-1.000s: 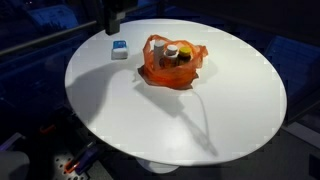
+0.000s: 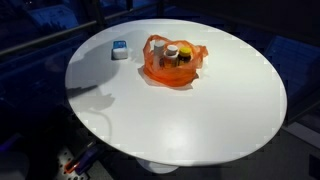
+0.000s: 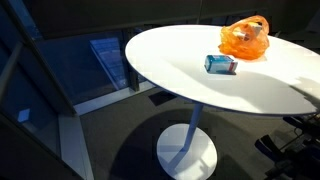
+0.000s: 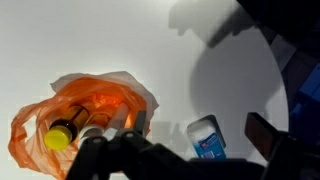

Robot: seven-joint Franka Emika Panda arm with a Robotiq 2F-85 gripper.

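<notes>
A small blue-and-white box (image 2: pixel 120 50) lies on the left part of the white round table. An orange plastic bag (image 2: pixel 152 66), its top open, stands to the right of the box with several bottles inside. In the wrist view, my gripper is open, its dark fingers (image 4: pixel 265 137) wide apart. The box (image 4: pixel 207 139) shows in the gap between them, apart from both and seemingly below. The bag (image 4: pixel 35 155) lies to the left of the fingers in that view. My fingertips cannot be made out in exterior view 1.
The bottles include one with a yellow cap (image 4: pixel 58 136) and a white-capped one (image 2: pixel 172 51). Much of the white table (image 2: pixel 210 120) is bare towards the front and right. In exterior view 2, the box (image 3: pixel 220 64) lies in front of the bag, well in from the table's edge.
My gripper, seen above the table's left back a second ago, has left the clear view in exterior view 1. A shadow now falls on the table's left edge. Box and bag have not moved.
</notes>
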